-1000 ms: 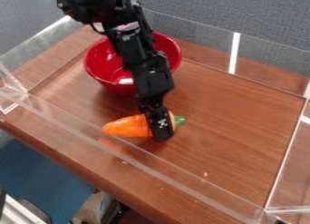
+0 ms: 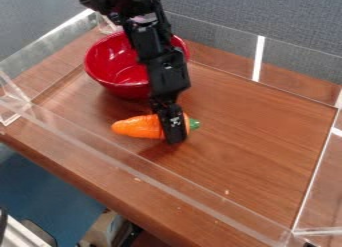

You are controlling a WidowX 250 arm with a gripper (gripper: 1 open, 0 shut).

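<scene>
An orange toy carrot (image 2: pixel 138 127) with a green top lies on the wooden table toward the left of centre. The black arm reaches down from the top, and its gripper (image 2: pixel 171 131) is low over the carrot's green-top end, hiding part of it. I cannot make out whether the fingers are closed on it. Behind the arm, toward the back left, is a red bowl (image 2: pixel 110 67), partly hidden by the arm.
Clear plastic walls (image 2: pixel 259 55) edge the wooden table (image 2: pixel 254 141). The right half of the tabletop is bare. Beyond the front-left edge is a blue area with some objects below.
The arm and gripper have shifted slightly toward the back. The carrot has moved a little toward the back along with the gripper.
</scene>
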